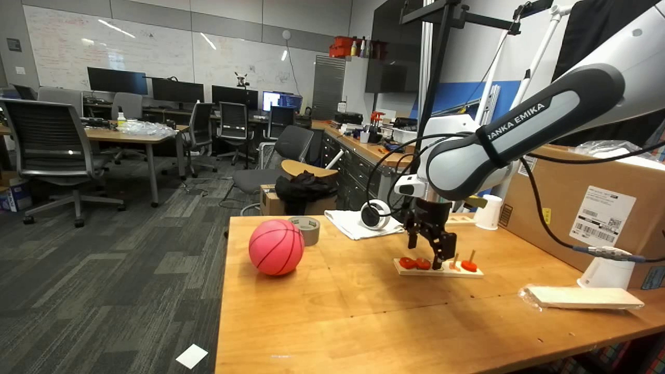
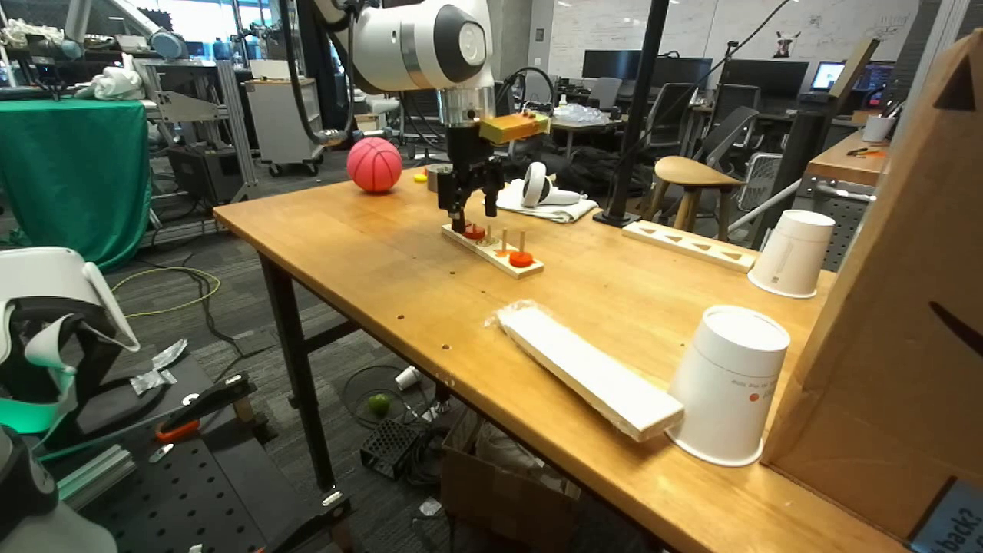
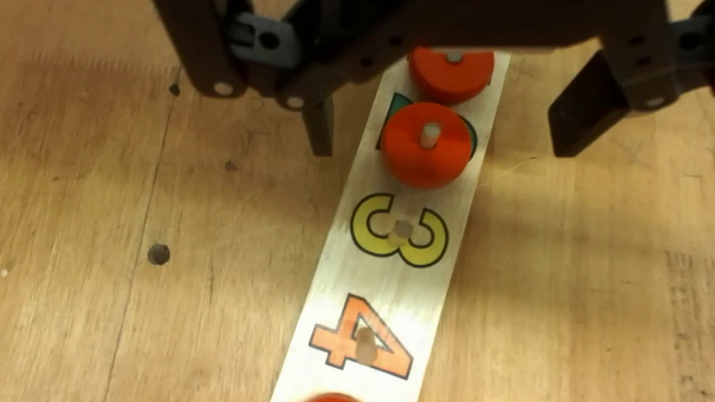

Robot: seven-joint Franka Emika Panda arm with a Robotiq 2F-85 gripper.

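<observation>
A pale wooden peg board [image 3: 365,274] with painted numbers lies on the table. In the wrist view a red disc [image 3: 429,151] sits on the peg above the yellow 3, and another red disc [image 3: 452,73] is beyond it, partly covered by the gripper. The pegs at the 3 and the orange 4 are bare. A third red disc [image 1: 468,266] rests around the peg towards the board's right end in exterior view 1. My gripper is open above the board, its fingers spread on either side of the nearer disc's row, nothing held.
A pink ball [image 1: 277,247] and a tape roll [image 1: 305,230] stand to the left in exterior view 1. Behind the board are a white cloth [image 1: 355,224] and VR controller. White cups [image 2: 733,382], a wrapped plank [image 2: 585,369] and a large box lie to the right. The front of the table is mostly clear.
</observation>
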